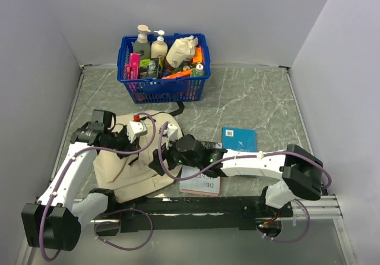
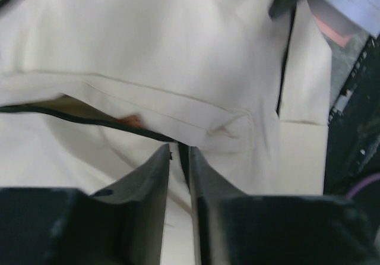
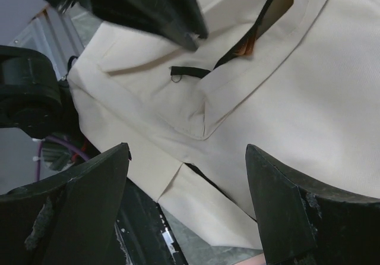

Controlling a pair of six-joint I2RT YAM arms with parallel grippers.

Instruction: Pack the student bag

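The cream canvas bag [image 1: 113, 167] lies flat at the left of the floor; its dark zipper and a slit with orange-brown inside show in both wrist views. My left gripper hangs over the bag, its dark fingers close together low in the left wrist view, blurred; whether anything is between them I cannot tell. My right gripper stands open over the bag's right part, with only canvas seen between its fingers. A white book [image 1: 200, 182] and a blue book [image 1: 238, 135] lie right of the bag, partly under the right arm.
A blue basket [image 1: 160, 87] full of bottles, packets and a white pouch stands at the back. Bare floor is free right of the basket and above the blue book. Grey walls enclose the sides and back.
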